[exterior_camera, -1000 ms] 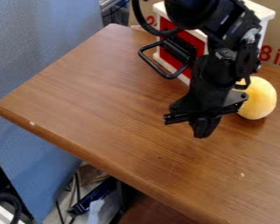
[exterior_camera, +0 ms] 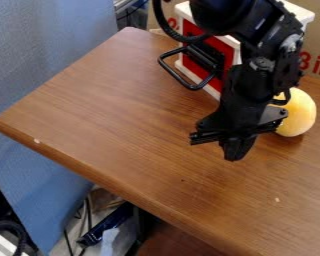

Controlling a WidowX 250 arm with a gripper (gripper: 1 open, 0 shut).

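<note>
My black gripper (exterior_camera: pixel 232 146) points down over the right part of the wooden table; whether its fingers are open or shut is hard to make out from this angle. Just to the right, partly behind the arm, a pale yellow ball-like object (exterior_camera: pixel 299 113) rests on the table. A red and white box (exterior_camera: pixel 198 64) stands behind the arm at the back, largely hidden by it and a black loop frame.
The left and middle of the table are clear. A blue fabric panel (exterior_camera: pixel 29 80) lies beyond the left edge, with cables and clutter below the near edge. Cardboard stands at the back right.
</note>
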